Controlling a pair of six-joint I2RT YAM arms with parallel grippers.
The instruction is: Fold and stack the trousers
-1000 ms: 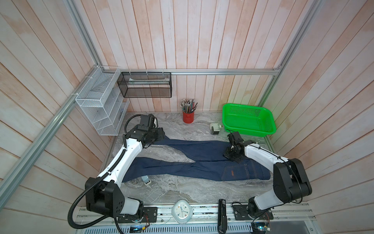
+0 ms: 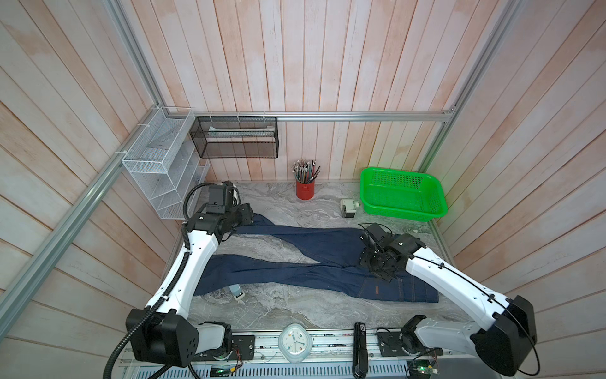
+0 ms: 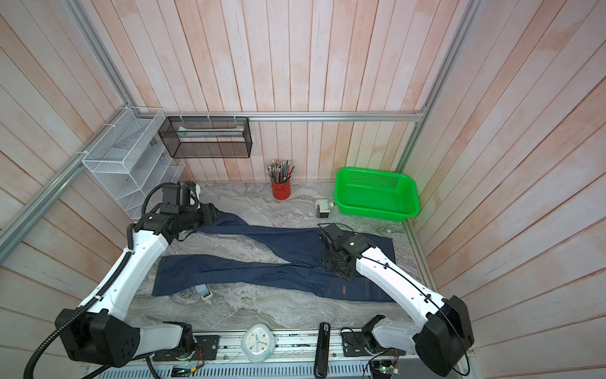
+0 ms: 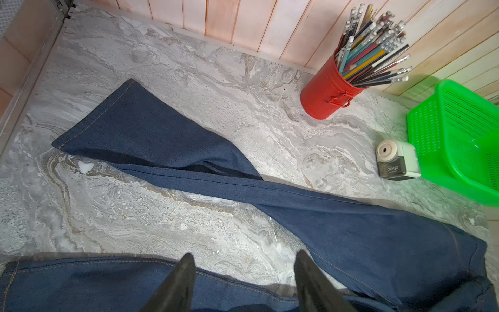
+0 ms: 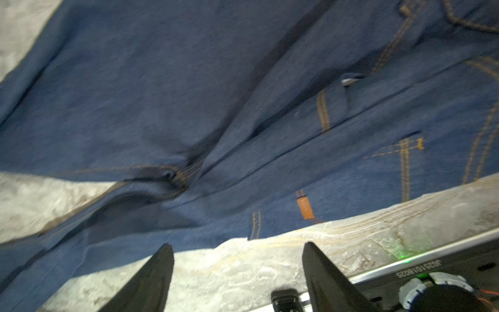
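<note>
Dark blue trousers (image 2: 296, 273) lie flat across the table, legs spread to the left and the waist end to the right. In the left wrist view the far leg (image 4: 156, 130) is twisted near its hem. My left gripper hovers open above the legs, nothing between its fingers. Over the seat and waist area, my right gripper has its fingers apart and holds nothing; creases and the crotch seam (image 5: 179, 179) show in the right wrist view, with an orange tab (image 5: 305, 207) near the front edge.
At the back stand a red pencil cup (image 2: 305, 189), a sharpener (image 2: 348, 207) and a green basket (image 2: 404, 211). A small pale blue object (image 2: 236, 291) lies in front of the near leg. Grey table is free along the front.
My right arm went toward the table's front edge. The front waist edge now lies further forward and flatter. My left arm shifted slightly left.
</note>
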